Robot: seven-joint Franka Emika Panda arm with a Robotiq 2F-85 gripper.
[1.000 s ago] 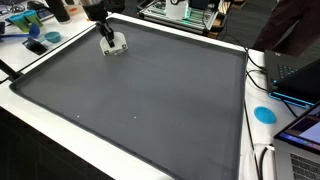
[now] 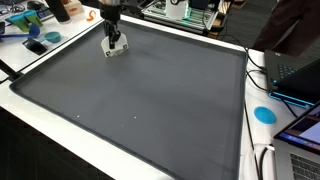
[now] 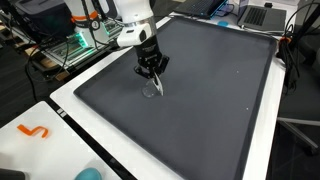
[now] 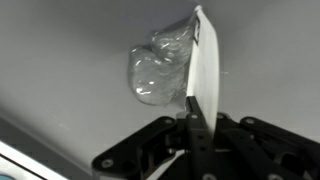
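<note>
A thin white piece, seen nearly edge-on in the wrist view (image 4: pixel 206 62), stands between the fingers of my gripper, which is shut on it. Clear, crumpled-looking plastic (image 4: pixel 162 68) sits against one side of this piece. From the first exterior view, the white piece (image 2: pixel 115 47) hangs below the gripper (image 2: pixel 112 37) near the far left corner of the grey board. The second exterior view has the clear plastic (image 3: pixel 152 89) beneath the gripper (image 3: pixel 153 70), close to the board. Whether it touches the surface I cannot tell.
Most of the grey board (image 2: pixel 150 100) is bare. A blue disc (image 2: pixel 265 115) and laptops (image 2: pixel 300 152) lie along its right side. Small items, including a teal bowl (image 2: pixel 53 37), lie beyond the left edge. An orange piece (image 3: pixel 38 131) rests on the white table.
My arm has swung slightly to the right and stands more upright over the white piece. The piece has shifted and tilted a little, still in the gripper.
</note>
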